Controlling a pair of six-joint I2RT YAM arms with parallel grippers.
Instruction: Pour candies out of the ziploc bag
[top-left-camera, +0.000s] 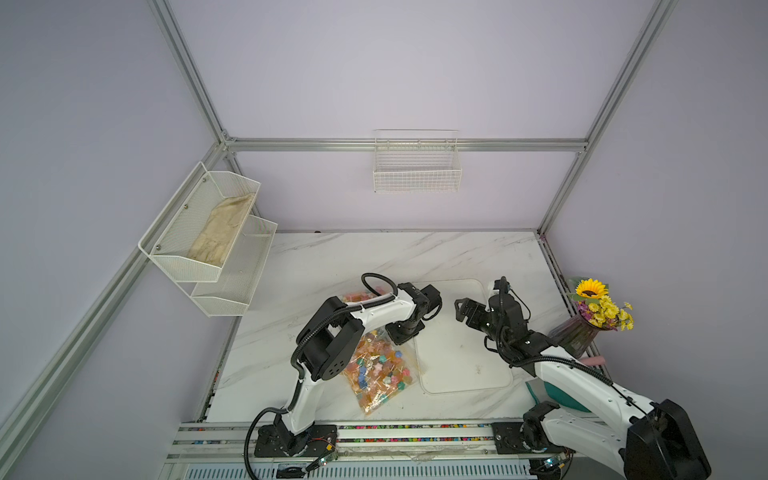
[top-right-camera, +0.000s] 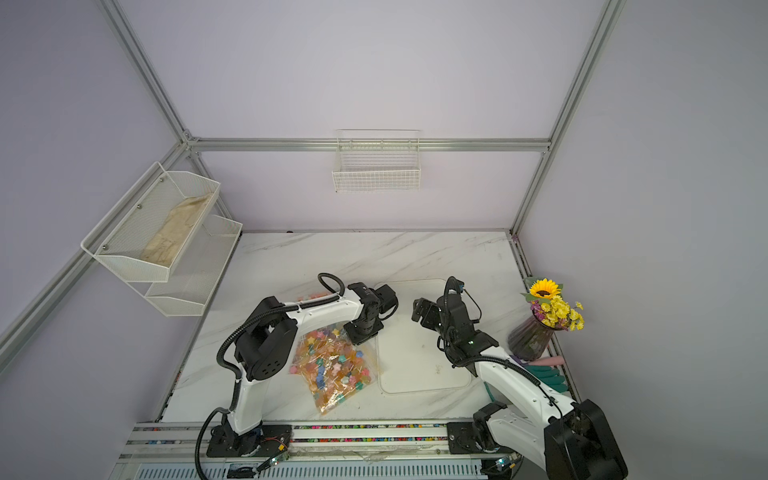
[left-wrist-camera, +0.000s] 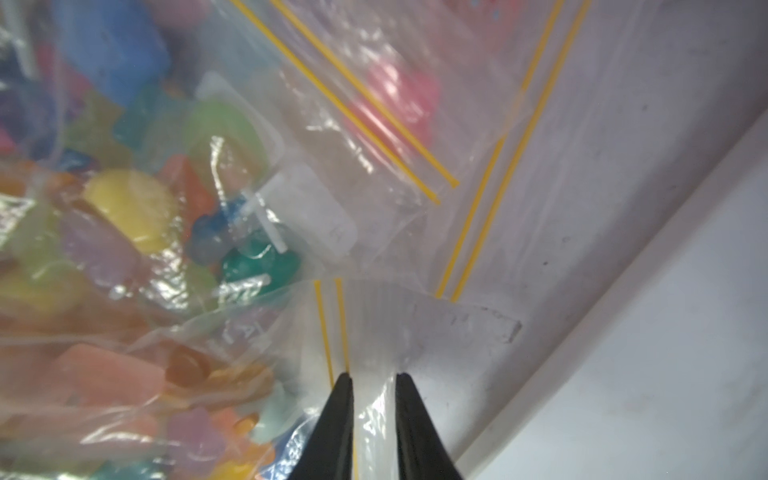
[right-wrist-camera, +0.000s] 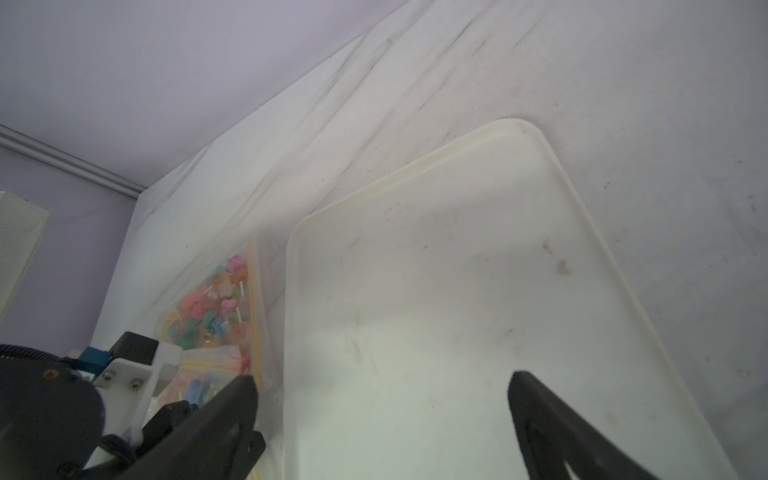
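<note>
Clear ziploc bags of colourful candies (top-left-camera: 376, 376) (top-right-camera: 328, 368) lie left of a white tray (top-left-camera: 460, 360), with yellow zip strips visible in the left wrist view. My left gripper hovers low over the bags' zip edges, fingers slightly apart; whether plastic lies between them I cannot tell. My right gripper (top-left-camera: 468, 312) is open above the empty tray, nothing between its fingers.
A vase of flowers (top-left-camera: 576, 336) and teal items stand at the right edge. Wire shelves (top-left-camera: 216, 272) hang at the left. The back of the marble table (top-left-camera: 408, 252) is clear.
</note>
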